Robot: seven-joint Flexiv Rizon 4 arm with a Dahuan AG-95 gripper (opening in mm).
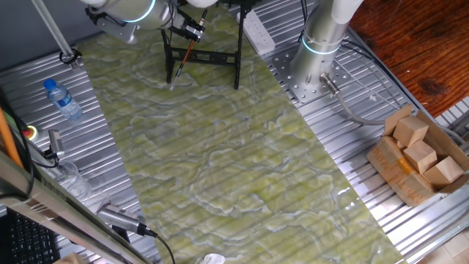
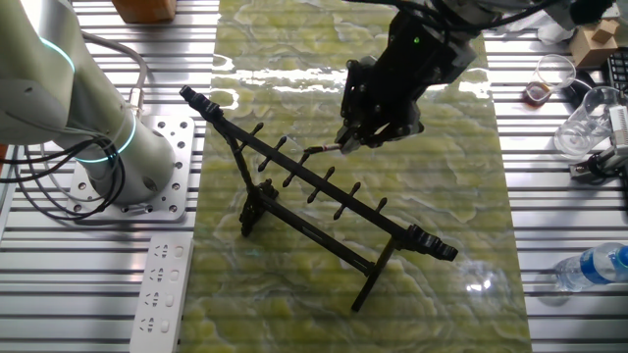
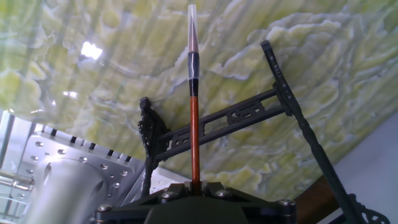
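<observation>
A brush with a red-brown handle (image 3: 194, 134) and a pale capped tip runs straight out from my gripper in the wrist view. The fingers stand close against the handle on both sides and look shut on it. The black rack (image 2: 324, 181) with a row of pegs stands on the green marbled mat. In exterior view 2 the brush's dark upper end (image 2: 316, 150) lies beside the rack's top bar, near its pegs; whether it touches a peg I cannot tell. From exterior view 1 the brush (image 1: 188, 53) slants downward in front of the rack.
My own arm's base (image 1: 311, 66) and a white power strip (image 1: 258, 33) are both to the right of the rack in exterior view 1. The water bottle (image 1: 64, 100) stands at the left, a cardboard box (image 1: 399, 176) of wooden blocks at the right. Most of the mat (image 1: 227, 161) is bare.
</observation>
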